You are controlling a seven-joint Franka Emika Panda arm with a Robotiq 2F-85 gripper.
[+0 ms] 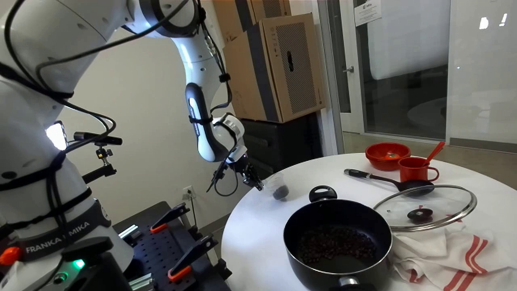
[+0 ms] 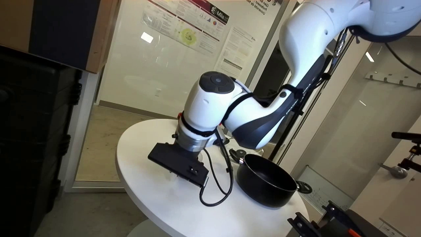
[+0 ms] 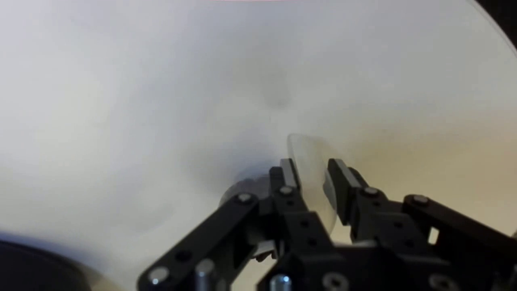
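A clear plastic cup (image 1: 278,186) is at the left edge of the white table (image 1: 252,233) in exterior view 1, with a dark patch low in it that I cannot identify. My gripper (image 1: 260,184) is beside it, shut on its handle. In the wrist view, the translucent handle (image 3: 310,157) runs between the gripper's (image 3: 312,172) two fingertips. Part of the cup (image 3: 249,187) shows past the left finger. Whether its base touches the table is unclear. The black gripper housing (image 2: 179,164) hides most of the cup in exterior view 2.
A black pot (image 1: 295,262) holding small dark pieces stands to the right. Beyond it are a glass lid (image 1: 448,203), a striped towel (image 1: 450,257), a black spoon (image 1: 387,179), a red mug (image 1: 412,172) and a red bowl (image 1: 383,162). The table's front left is clear.
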